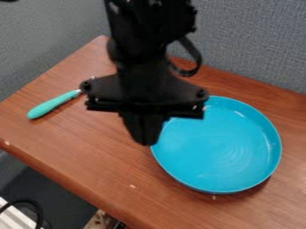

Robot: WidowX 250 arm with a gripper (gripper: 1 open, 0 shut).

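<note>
My black gripper point(146, 125) fills the upper middle of the camera view, hanging low over the left edge of a bright blue plate point(227, 152). Its fingertips point down; whether they are open or shut cannot be told. A utensil with a turquoise handle point(50, 105) lies at the left of the wooden table, its metal head hidden behind the gripper.
The wooden table point(72, 152) is clear at the front left. Grey padded walls stand behind it. Cables and a pale object lie below the table's edge at bottom left.
</note>
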